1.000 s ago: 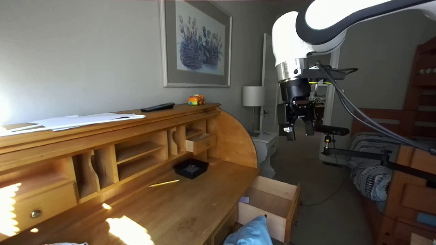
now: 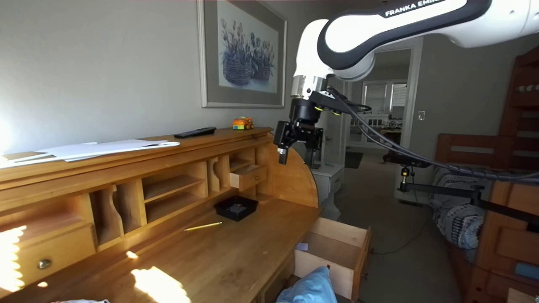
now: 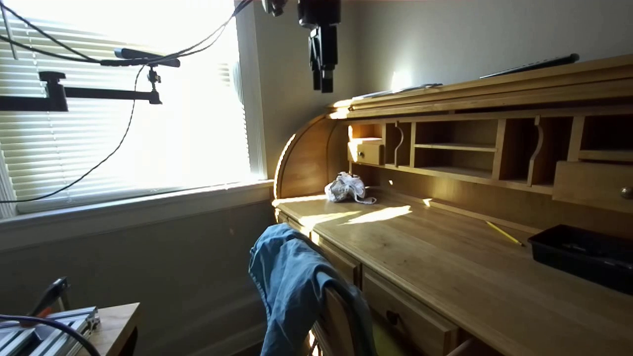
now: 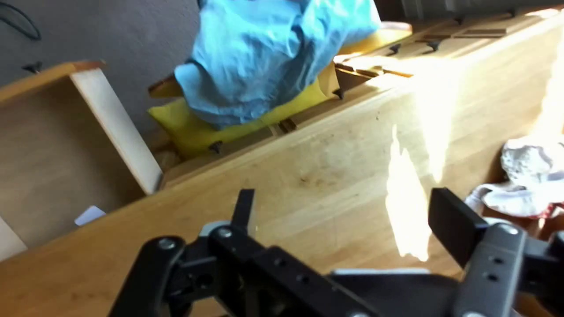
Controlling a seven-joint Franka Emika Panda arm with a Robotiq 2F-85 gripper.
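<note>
High above the desk hangs my gripper [image 2: 299, 155], its fingers pointing down and nothing near them. In the wrist view the gripper stands open, with a wide gap and the desktop, blue cloth, open drawer and white cloth seen beyond it. On the desktop [image 2: 237, 257] a yellow pencil [image 2: 203, 226] lies beside a black tray [image 2: 236, 207]; small contents in the tray are hard to make out. The large side drawer [image 2: 333, 243] is pulled out, a small pale item [image 2: 302, 246] inside. One small cubby drawer [image 2: 248, 176] sticks out partway.
On the desk's top ledge are papers [image 2: 101, 150], a dark remote [image 2: 195, 132] and an orange toy [image 2: 243, 123]. A chair draped with blue cloth [image 3: 291, 273] stands at the front. A crumpled white cloth [image 3: 347, 187] lies at the desk's far end.
In exterior view 1 the arm has swung left, carrying the gripper from beside the desk to over its far end at about the same height. Desk and objects look unchanged.
</note>
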